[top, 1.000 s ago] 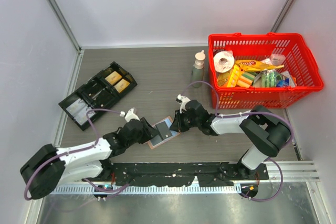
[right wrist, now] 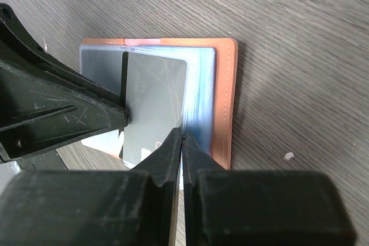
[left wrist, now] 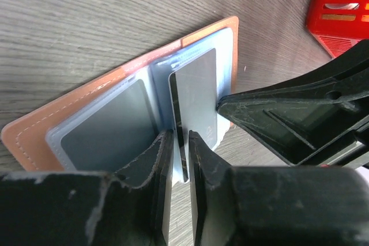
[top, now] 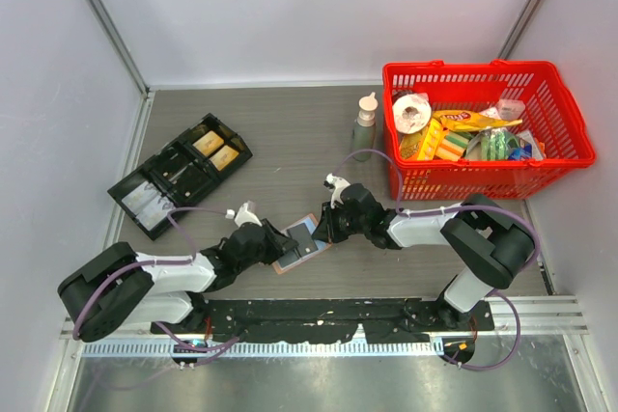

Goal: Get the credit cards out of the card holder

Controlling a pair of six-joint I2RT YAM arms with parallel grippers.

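The card holder (top: 301, 241) lies opened flat on the table between my two grippers, with a tan border and pale blue clear sleeves. A grey card (left wrist: 197, 87) with a dark edge stands partly raised at its middle in the left wrist view; the same grey card (right wrist: 151, 93) shows in the right wrist view. My left gripper is slightly open, its fingertips on either side of the card's dark edge. Pinched in my right gripper is the sleeve edge of the holder beside the card. The holder's lower part is hidden by the fingers.
A black compartment tray (top: 159, 192) stands at the left. Toward the back right are a grey bottle (top: 364, 132) and a red basket (top: 463, 180) full of goods. The table behind the holder is clear.
The left arm has shifted right, its gripper slightly lower and closer over the card holder. The right arm and the holder look unmoved.
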